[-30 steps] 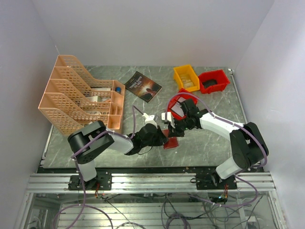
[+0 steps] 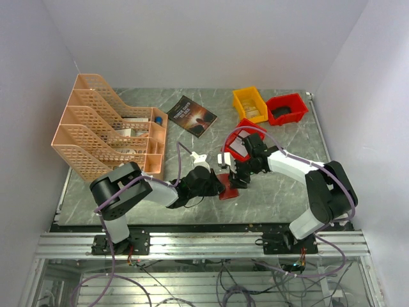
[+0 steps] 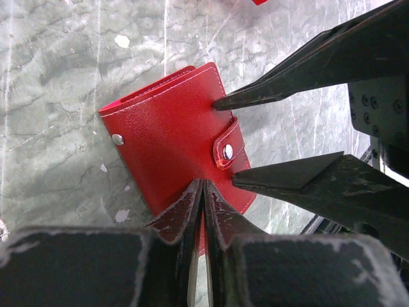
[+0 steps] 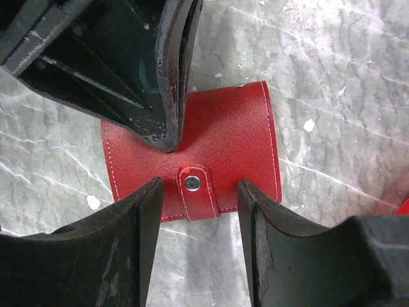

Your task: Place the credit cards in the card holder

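Note:
A red leather card holder (image 3: 166, 147) lies on the marble surface, its snap strap (image 4: 197, 198) on top. My left gripper has its fingertips together at the holder's near part; whether anything is between them is hidden. My right gripper is part open over the holder, one finger on each side of the strap; in the left wrist view its two black fingers reach onto the holder from the right. In the top view both grippers (image 2: 217, 185) meet over the holder.
A red tray (image 2: 237, 146) with light cards stands just behind. Yellow (image 2: 250, 105) and red (image 2: 286, 102) bins are at the back right, a book (image 2: 193, 117) at the back, a peach organizer (image 2: 89, 128) at the left.
My right gripper and arm have shifted slightly over the card holder. The left arm looks unchanged.

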